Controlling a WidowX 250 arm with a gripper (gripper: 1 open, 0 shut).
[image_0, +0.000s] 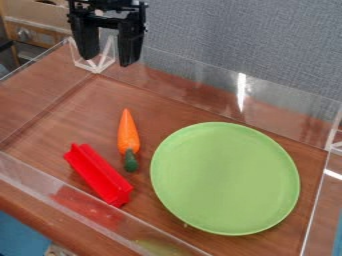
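Note:
My black gripper (107, 45) hangs at the top left above the back of the wooden tray, open, with nothing between its fingers. An orange carrot (127, 131) with a green top lies in the middle of the tray floor. A red oblong block (98, 174) lies at the front left of it, at a slant. A large green plate (225, 178) takes up the right side.
Clear low walls (267, 101) edge the wooden floor (60, 120). A grey textured panel (241, 40) stands behind. The back left of the floor is bare.

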